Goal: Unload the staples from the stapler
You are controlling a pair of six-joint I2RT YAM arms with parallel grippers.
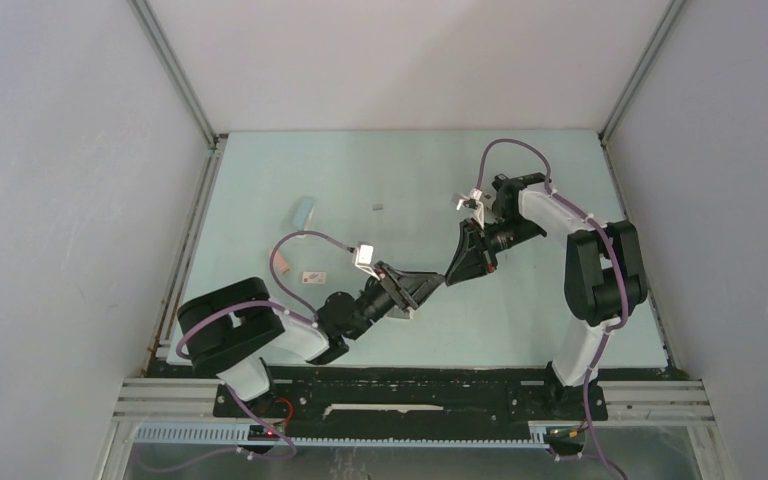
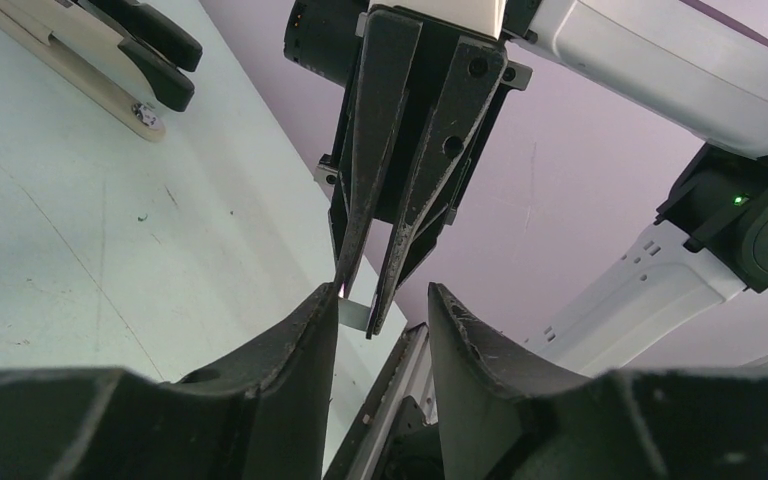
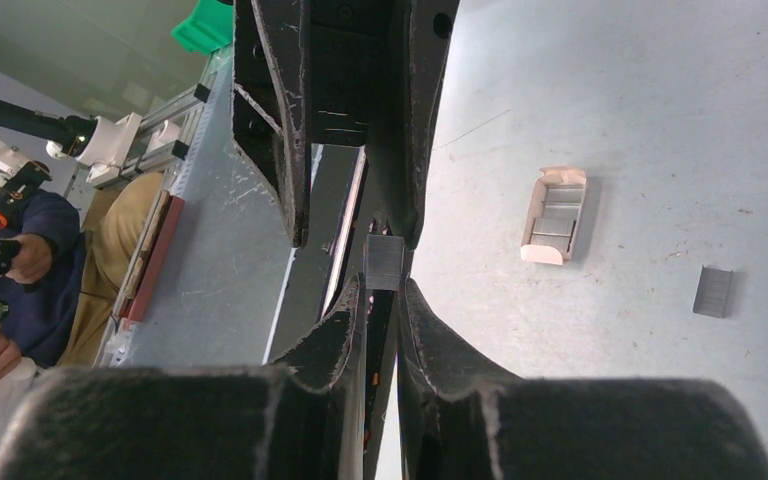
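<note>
My right gripper is shut on a short grey staple strip [image 3: 384,262], which sticks out past its fingertips. Facing it is my left gripper, partly open, its fingertips on either side of the strip's free end. From the left wrist view, the same strip [image 2: 353,313] shows in the gap between the right fingers; contact with the left fingers is hard to tell. In that view's upper left, the stapler [image 2: 80,65], beige with black handle ends, rests on the table. Above the table's middle, both grippers meet tip to tip.
Below the arms, an open carton [image 3: 532,225] holds grey staple strips, with a loose strip [image 3: 713,291] lying farther off. A pale blue item [image 1: 303,213] and a small card-like piece [image 1: 314,278] lie on the table's left. The back of the table is mostly clear.
</note>
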